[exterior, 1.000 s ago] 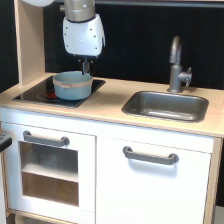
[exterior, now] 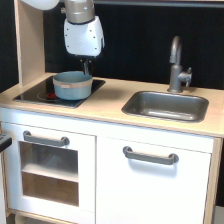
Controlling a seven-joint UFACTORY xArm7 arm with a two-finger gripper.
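A blue-grey pot [exterior: 72,86] stands on the black cooktop at the left of the counter. Just behind the pot's right rim, the dark fingers of my gripper [exterior: 88,68] point down from the white arm [exterior: 84,38]. Against the black backdrop their spacing does not show, and whether they touch the pot is unclear.
The black cooktop [exterior: 44,92] lies under and around the pot. To the right are a metal sink [exterior: 165,105] and a dark tap [exterior: 177,65]. Bare wooden counter [exterior: 112,95] separates cooktop and sink. Below are white cabinet doors with grey handles [exterior: 150,156].
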